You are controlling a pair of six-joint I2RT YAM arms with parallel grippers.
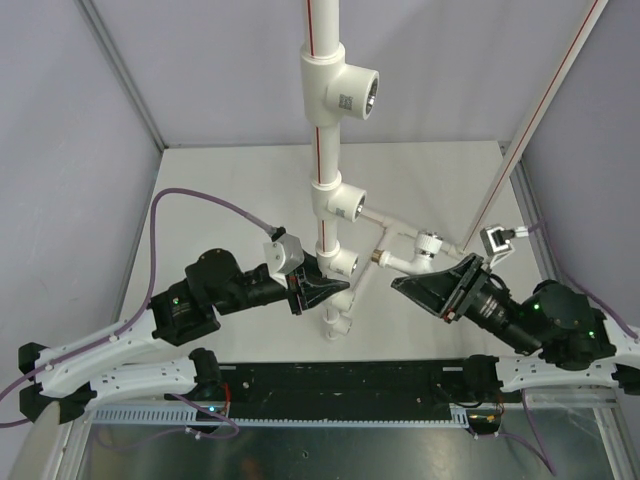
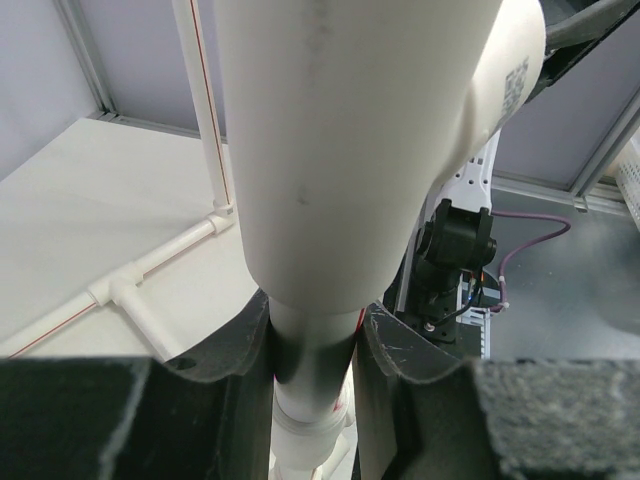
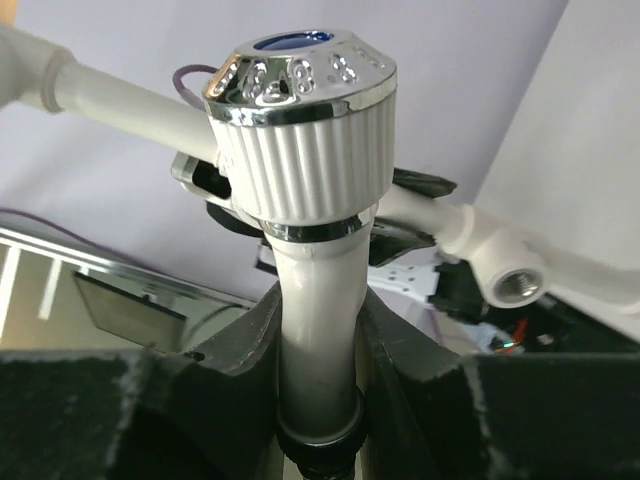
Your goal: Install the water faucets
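The vertical white pipe [image 1: 326, 150] carries several side sockets [image 1: 343, 200]. My left gripper [image 1: 315, 290] is shut around its lower section [image 2: 315, 350], which fills much of the left wrist view. My right gripper [image 1: 440, 290] is shut on a white faucet [image 3: 320, 280] with a chrome-rimmed, blue-centred knob [image 3: 300, 80]. In the top view the faucet's threaded end points left toward the pipe, apart from the socket at that height. In the right wrist view, a threaded socket [image 3: 515, 283] on the pipe shows right of the faucet.
Behind the pipe, a horizontal branched pipe [image 1: 400, 228] lies over the white board [image 1: 220, 190]. A tall leaning pipe [image 1: 530, 130] stands at the right. Frame rails and walls bound the space on both sides.
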